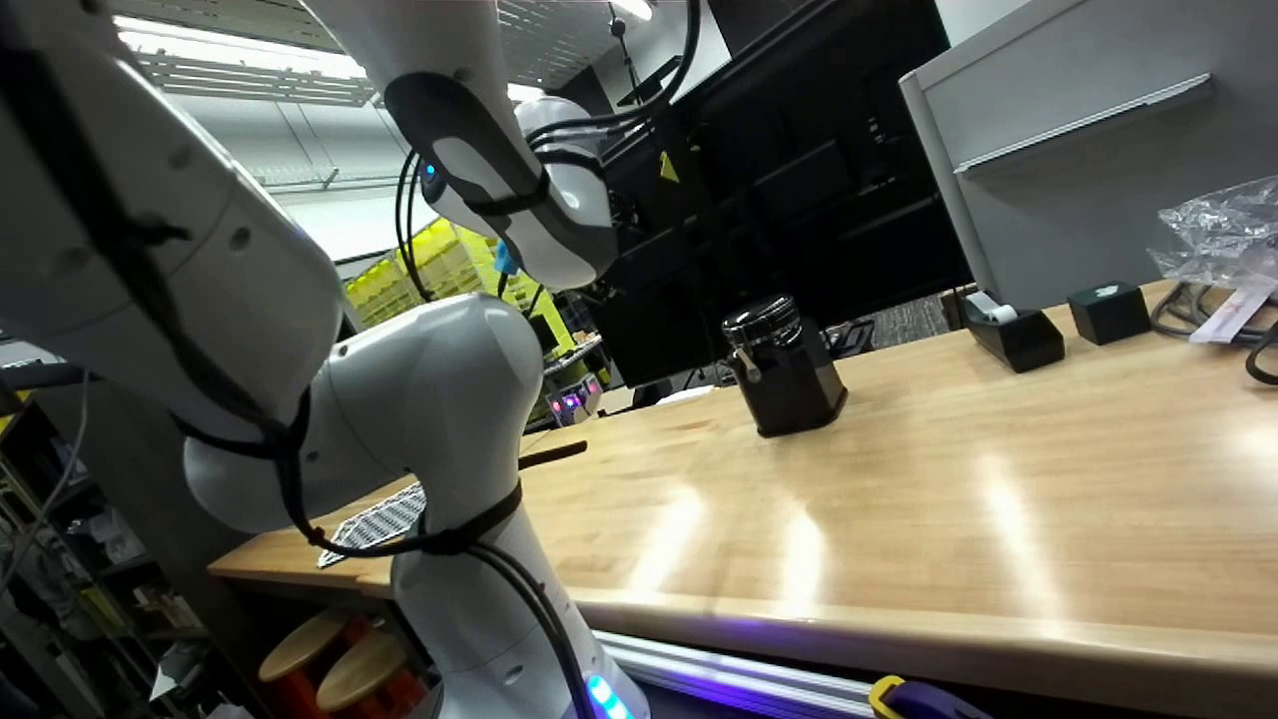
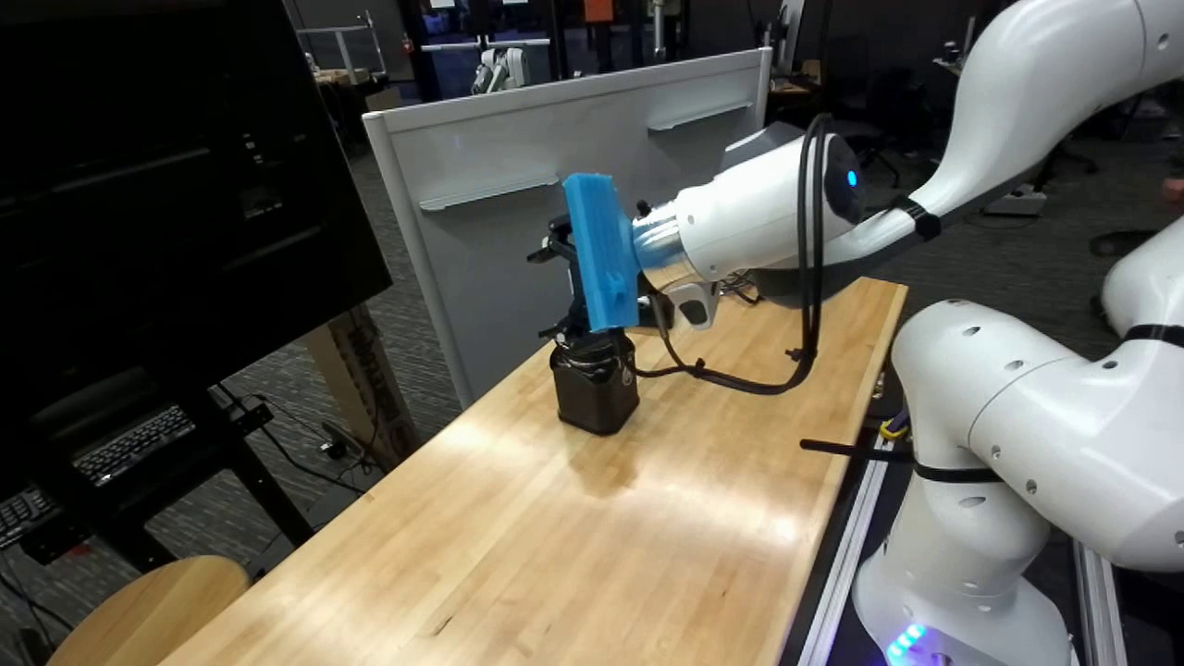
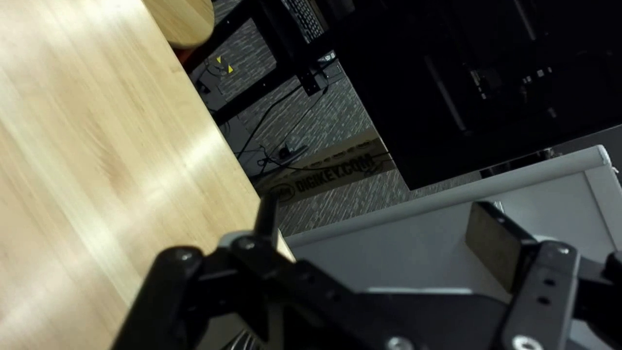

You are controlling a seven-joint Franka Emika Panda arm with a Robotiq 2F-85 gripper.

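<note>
A black square canister (image 1: 793,381) with a glossy, clasped lid stands upright on the wooden table (image 1: 911,503). In exterior view 2 the same canister (image 2: 597,390) shows below and behind my gripper (image 2: 545,293), which partly covers its top. From this view I cannot tell how far apart they are. The wrist view has my gripper open, its finger pads (image 3: 492,245) wide apart with nothing between them. A blue block-like part (image 2: 602,253) sits at the wrist, behind the fingers.
A tape dispenser (image 1: 1015,334), a small black box (image 1: 1109,313), cables and a clear plastic bag (image 1: 1228,234) lie toward the table's far end. A grey panel (image 2: 499,244) and a large black screen (image 2: 166,166) stand beyond the edge. Most of the tabletop is bare.
</note>
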